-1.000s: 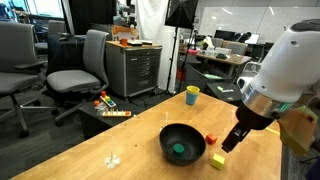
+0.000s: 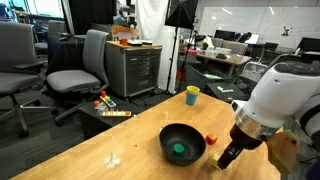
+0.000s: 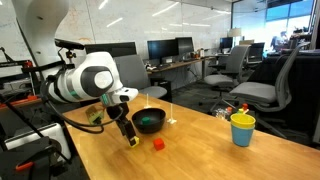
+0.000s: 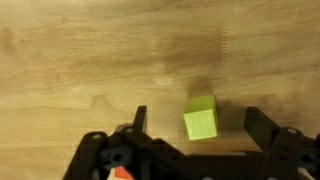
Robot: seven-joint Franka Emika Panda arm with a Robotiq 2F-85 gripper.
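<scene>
A yellow-green block stands on the wooden table between the open fingers of my gripper in the wrist view, nearer the right finger. In exterior view 1 the gripper is low over the table, partly covering the yellow block. A black bowl stands beside it, with a green piece inside. Past the bowl and gripper lies a red block. In exterior view 2 the yellow block shows by the fingertips, and the red block lies apart from them.
A blue-and-yellow cup stands farther along the table. Small colored items lie on a black surface at the table's edge. Much of the wooden table is bare. Office chairs stand beyond.
Over the last second my gripper has come down toward the table and over to the yellow block, which it now partly hides. The bowl and red block have not moved.
</scene>
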